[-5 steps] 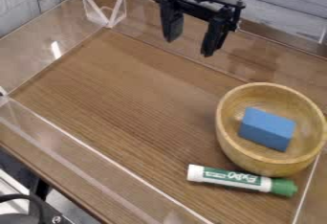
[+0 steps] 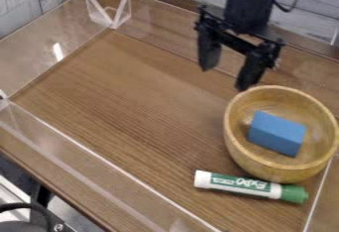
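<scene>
My black gripper (image 2: 232,50) hangs over the upper right of the wooden tray, its dark fingers spread wide apart and blurred, nothing visible between them. Below it to the right sits a wooden bowl (image 2: 245,143) holding a blue block (image 2: 276,132). A white and green tube (image 2: 252,186) lies in front of the bowl, near the bottom right.
The left and middle of the wooden tray floor (image 2: 113,107) are clear. Clear walls edge the tray, with clear tape or plastic at the top left. Dark cables show at the bottom left corner, outside the tray.
The gripper has moved right and down in the view, toward the bowl. The bowl, block and tube have not moved.
</scene>
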